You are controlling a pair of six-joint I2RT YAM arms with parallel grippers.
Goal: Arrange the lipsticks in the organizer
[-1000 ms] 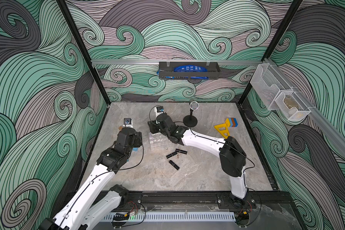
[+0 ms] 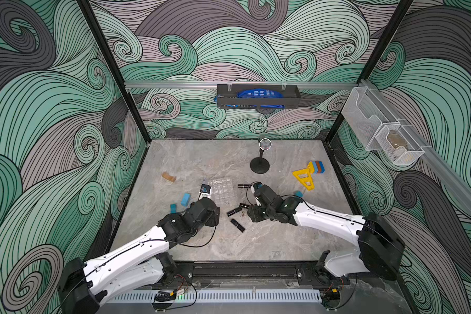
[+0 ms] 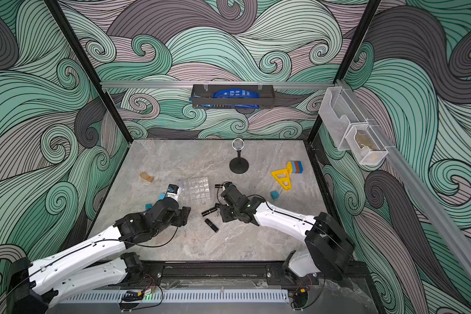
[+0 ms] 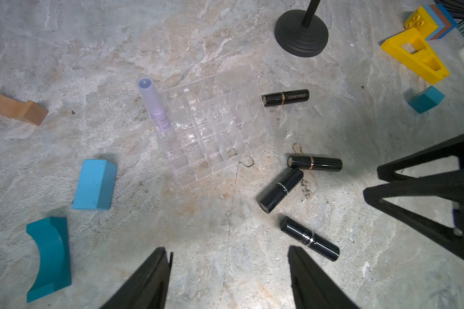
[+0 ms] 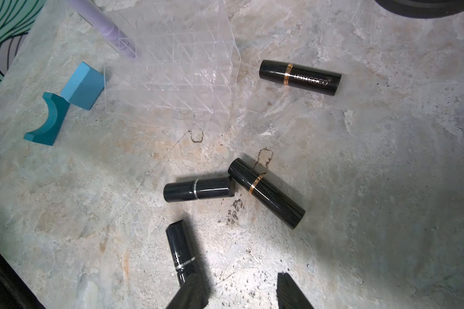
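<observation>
The clear organizer (image 4: 216,121) lies on the table, one lilac tube (image 4: 150,95) standing in its back left corner cell. To its right is a black lipstick with a gold band (image 4: 292,97). In front of it, a second gold-banded lipstick (image 5: 273,198) touches a silver-banded lipstick (image 5: 190,189) end to end. Nearest the front is another silver-banded lipstick (image 4: 310,239). My left gripper stands open above bare table left of that one, nothing between its fingers. Over the table right of the front lipstick, my right gripper is open with nothing between its fingers.
Blue blocks (image 4: 94,184) and a wooden block (image 4: 33,113) lie left of the organizer. A black stand base (image 4: 301,33) is behind it. Yellow toy pieces (image 2: 304,177) and a small teal cube (image 4: 426,99) sit to the right. The front table is clear.
My right gripper has gone from above the organizer's back left to the right and forward, over the lipsticks. The left one has come forward and right.
</observation>
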